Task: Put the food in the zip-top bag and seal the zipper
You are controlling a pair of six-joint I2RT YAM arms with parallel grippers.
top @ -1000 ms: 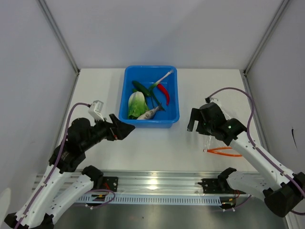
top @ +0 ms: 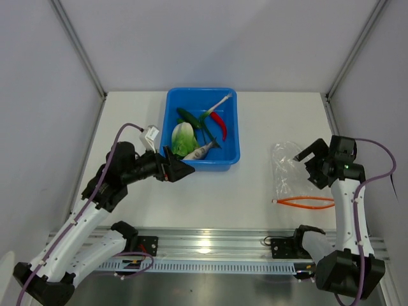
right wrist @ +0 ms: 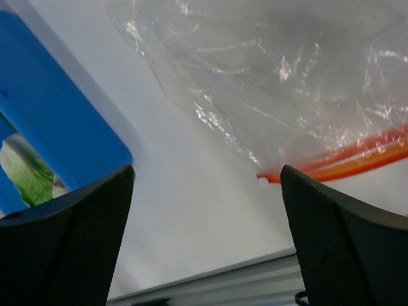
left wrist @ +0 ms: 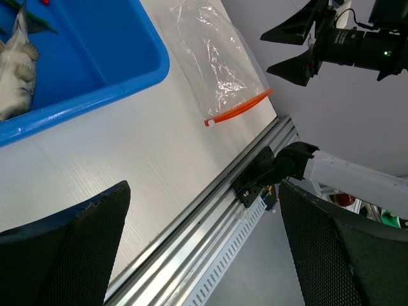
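Observation:
A blue bin (top: 224, 160) holds a cabbage (top: 183, 138), cucumber (top: 190, 118), red pepper (top: 219, 125), leek (top: 218, 105) and fish (top: 197, 153). The clear bag (top: 285, 175) lies flat at the right, its orange zipper (top: 305, 205) toward the front. My left gripper (top: 178, 162) is open above the bin's front left, nothing between its fingers. My right gripper (top: 307, 161) is open over the bag's upper part, also empty; in the right wrist view the bag (right wrist: 268, 76) and zipper (right wrist: 357, 162) lie beneath it.
The white table (top: 220, 197) is clear in front of and between the bin and bag. Metal rails (top: 204, 242) run along the front edge; walls stand at the back and both sides.
My right gripper has swung from beside the bin to the right, over the bag. My left gripper has moved slightly right and forward along the bin's edge.

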